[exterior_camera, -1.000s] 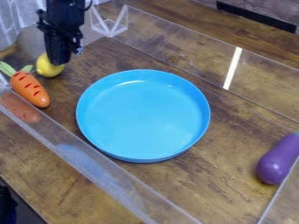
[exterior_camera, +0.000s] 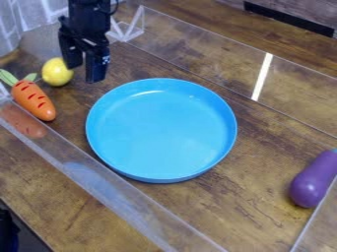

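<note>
My black gripper hangs open at the upper left, low over the wooden surface, just right of a yellow lemon-like toy, with nothing seen between its fingers. An orange carrot toy with green top lies below the yellow one. A large blue plate fills the middle. A purple eggplant toy lies at the right.
Clear plastic walls border the workspace at top, left and front. The wooden surface right of the plate is largely bare.
My gripper has come down and moved to the right, away from the yellow toy. The toys and plate look unmoved.
</note>
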